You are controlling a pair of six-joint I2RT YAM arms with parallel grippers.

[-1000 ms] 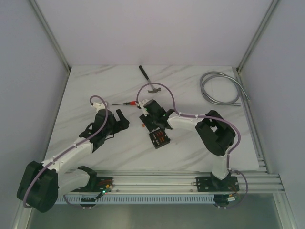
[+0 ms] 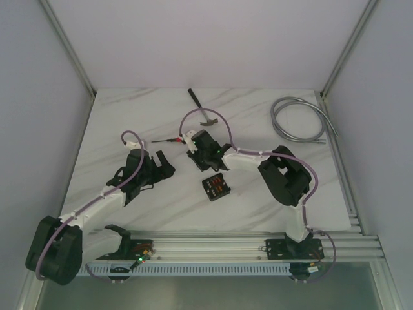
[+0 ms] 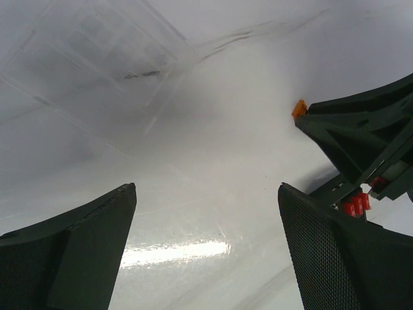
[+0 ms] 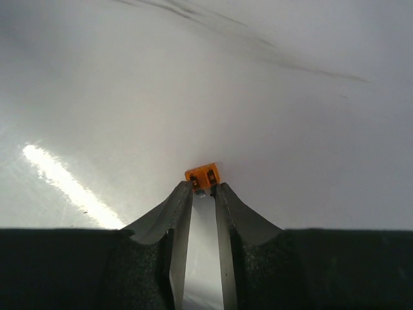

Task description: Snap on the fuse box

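Note:
The fuse box (image 2: 215, 186), black with red and orange fuses, lies on the white marble table below my right arm; in the left wrist view its red fuses (image 3: 353, 205) show behind the right gripper. My right gripper is low over the table with a small orange fuse (image 4: 201, 173) at its fingertips; whether it grips the fuse or only surrounds it I cannot tell. My left gripper stands open above the table left of the box, with nothing between its fingers.
A red screwdriver (image 2: 173, 140) and a hammer (image 2: 208, 123) lie at the back. A coiled grey hose (image 2: 279, 125) is at the back right. The table's front left area is clear.
My right gripper has shifted left and away from the fuse box, now at the orange fuse. My left gripper has moved only slightly.

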